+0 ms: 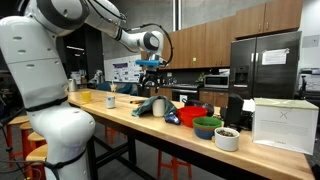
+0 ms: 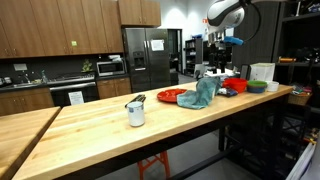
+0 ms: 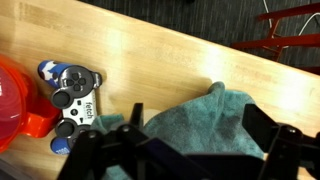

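Note:
A grey-green cloth (image 3: 200, 120) lies rumpled near the table's edge in the wrist view. In exterior view 1 the same cloth (image 1: 150, 105) looks bunched up on the tabletop. My gripper is open above it, its two dark fingers wide apart at the bottom of the wrist view. Cloth shows below the gap, and nothing is visibly held. Exterior view 2 shows the cloth (image 2: 204, 92) heaped up on the table, with my arm reaching over it from the right.
Left of the cloth lie a game-controller-like item (image 3: 75, 105) and a red container (image 3: 25, 105). A green bowl (image 1: 206, 124), a white tub (image 1: 227, 138) and a white box (image 1: 282, 122) stand along the table. The wooden tabletop (image 2: 80, 135) has much free room.

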